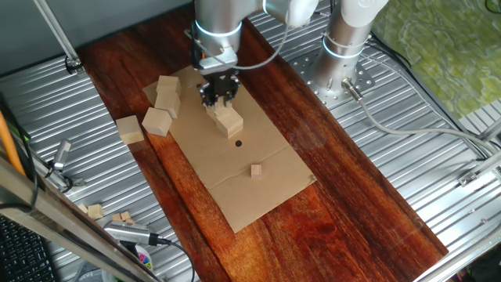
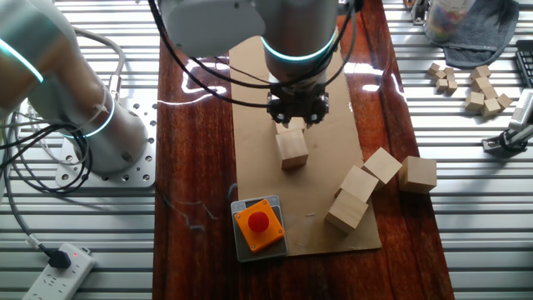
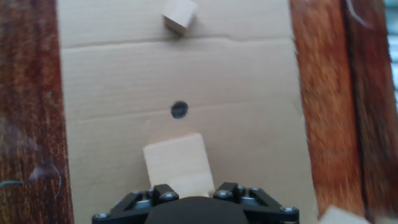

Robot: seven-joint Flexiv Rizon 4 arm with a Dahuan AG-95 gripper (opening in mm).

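Observation:
My gripper (image 1: 221, 97) points down over the cardboard sheet (image 1: 258, 192), just above and behind a pale wooden block (image 1: 229, 123). A second pale block shows just behind this one, partly hidden beneath the gripper; whether the fingers touch it cannot be seen. From the other side, the front block (image 2: 292, 150) stands just below the gripper (image 2: 298, 117). In the wrist view the near block (image 3: 177, 158) runs under the gripper, whose fingertips are hidden, so whether it is open or shut is unclear. Farther along the sheet lie a black dot (image 1: 239, 143) and a small wooden cube (image 1: 256, 170).
Several large wooden blocks (image 1: 157, 121) cluster at the left edge of the cardboard. An orange box with a red button (image 2: 259, 222) stands at a sheet corner. Small cubes (image 2: 483, 102) lie off the wooden board. Most of the cardboard around the small cube is bare.

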